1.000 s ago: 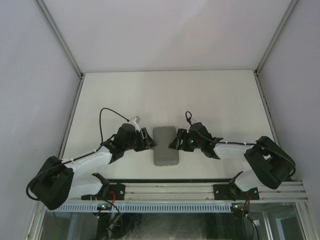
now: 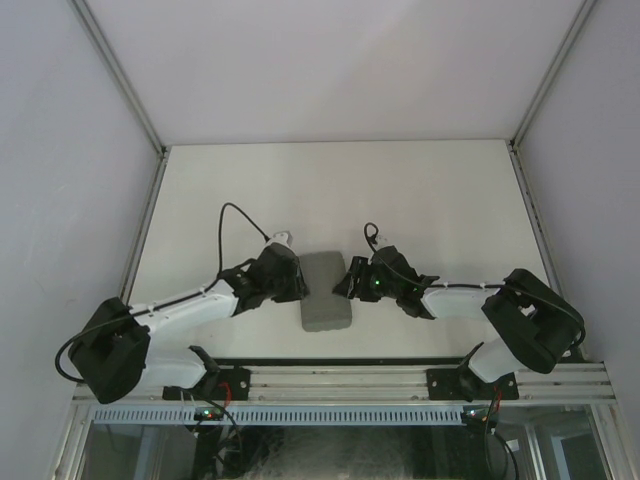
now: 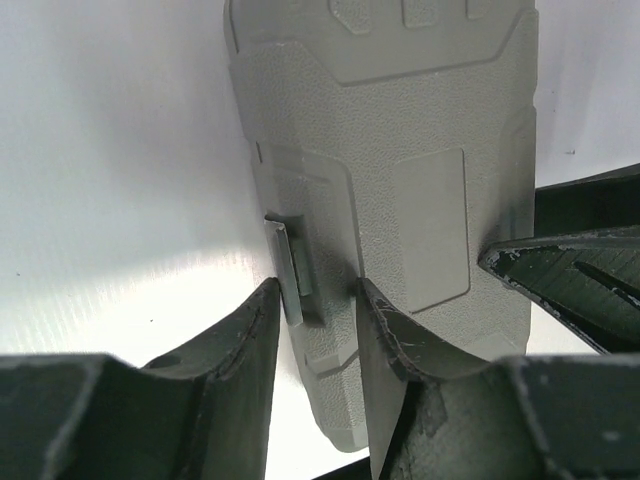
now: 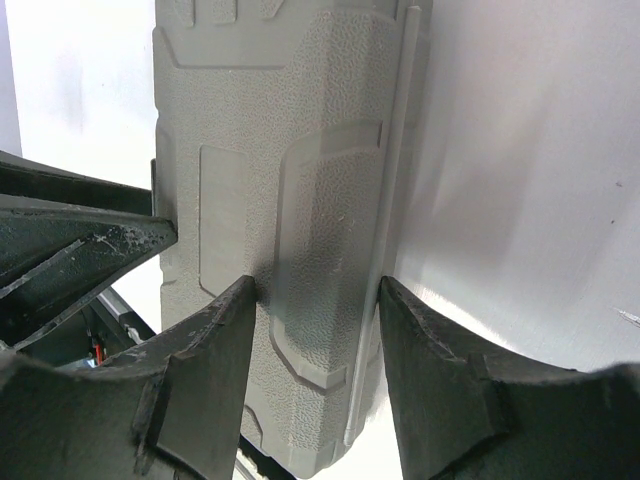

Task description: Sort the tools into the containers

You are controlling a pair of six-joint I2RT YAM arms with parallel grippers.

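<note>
A grey plastic tool case (image 2: 325, 310) lies on the white table in front of me, its outer panels up. My left gripper (image 2: 299, 282) is at its left side; in the left wrist view its fingertips (image 3: 315, 293) sit against the case's edge and latch strip. My right gripper (image 2: 348, 280) is at the opposite side; in the right wrist view its fingertips (image 4: 316, 290) press on the edge beside a long strip. How far either finger is open is hard to tell. No loose tools show.
The white table (image 2: 330, 185) is clear behind and to both sides of the case. Walls bound it at back, left and right, and a metal rail runs along the front edge.
My left gripper has turned and moved slightly right and closer onto the case. The case and right gripper have shifted slightly left.
</note>
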